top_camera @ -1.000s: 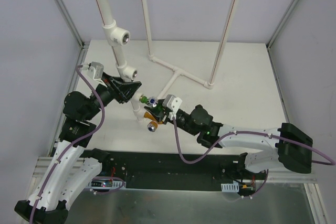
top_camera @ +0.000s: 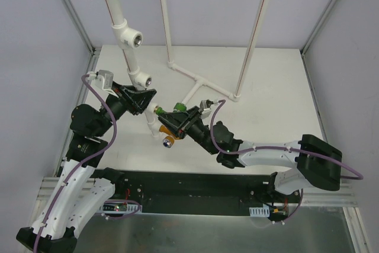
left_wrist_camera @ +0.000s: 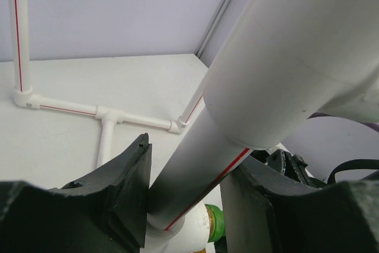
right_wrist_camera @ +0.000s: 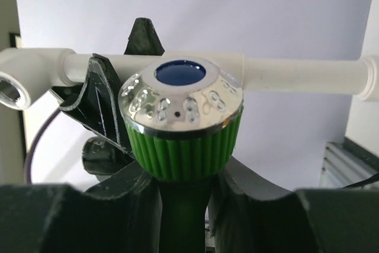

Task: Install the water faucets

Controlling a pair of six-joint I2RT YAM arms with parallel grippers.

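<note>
A white vertical pipe [left_wrist_camera: 198, 161] passes between the fingers of my left gripper. Whether they press on it cannot be told. From above, that gripper [top_camera: 145, 99] is beside the pipe's side fitting [top_camera: 141, 80]. My right gripper is shut on a green faucet [right_wrist_camera: 180, 152], whose chrome cap with a blue disc faces the camera. In the top view this faucet [top_camera: 179, 107] is close to the pipe's lower fitting, and more green shows against that fitting. Below it, an orange faucet [top_camera: 167, 130] with a chrome end is partly hidden by the right gripper [top_camera: 167, 121].
Open sockets [top_camera: 137, 40] face right higher on the pipe. A thinner white pipe frame [top_camera: 204, 81] stands behind on the white board [top_camera: 278, 111], whose right side is clear. Both grippers are close together at the pipe.
My right gripper has turned and shifted slightly up and left. The chrome end near it is still visible, and green now shows above its fingers. The left gripper and pipe have moved slightly left.
</note>
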